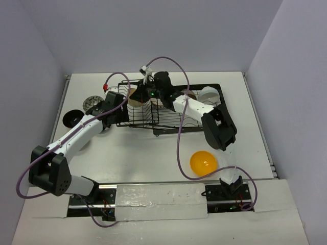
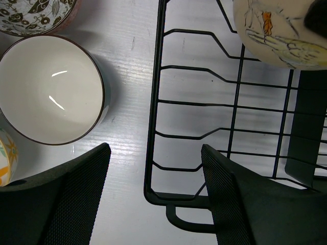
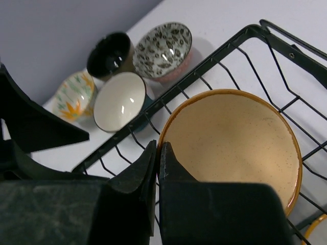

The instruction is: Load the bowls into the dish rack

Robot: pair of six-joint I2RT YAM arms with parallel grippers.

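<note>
A tan bowl stands tilted on edge over the left section of the black wire dish rack, its inside facing the right wrist camera. My right gripper is shut on its near rim, one finger on each side. The bowl's drawn outer side shows in the left wrist view. My left gripper hangs open over the rack's left edge with nothing between its fingers. A white bowl, a flowered bowl, a dark bowl and an orange-patterned bowl sit left of the rack.
An orange bowl lies on the table at the front right. Inside the rack's right end stands a white bowl. Both arms reach close together over the rack's left section. The table's front middle is clear.
</note>
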